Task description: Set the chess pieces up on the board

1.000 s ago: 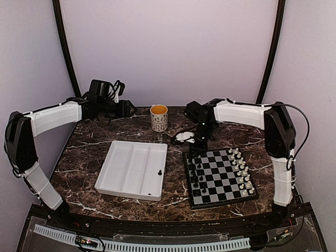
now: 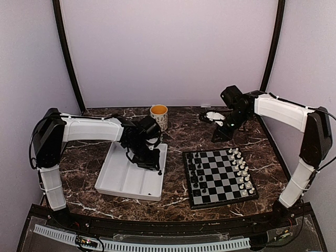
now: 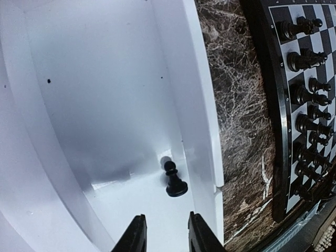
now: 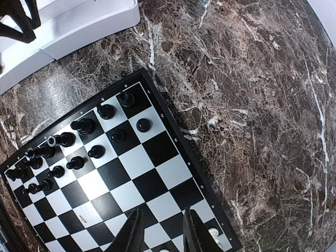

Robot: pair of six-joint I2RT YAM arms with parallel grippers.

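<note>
A black pawn (image 3: 175,182) lies on its side in the right compartment of the white tray (image 3: 202,89). Just short of it in the left wrist view, my left gripper has its fingers apart with nothing between them. The chessboard (image 2: 220,178) carries two rows of black pieces (image 4: 85,126) along its left side and white pieces (image 2: 242,170) along its right. Beyond the board's far edge in the top view hovers my right gripper, its fingers parted and empty.
A patterned cup (image 2: 159,118), orange inside, stands behind the tray. A strip of bare marbled table (image 3: 236,94) separates tray and board. The tray's other compartments look empty, and the board's middle is clear.
My left gripper came from the back left, over the tray and forward to the pawn. The right one withdrew from the board's back left corner to the right. The pieces look unmoved.
</note>
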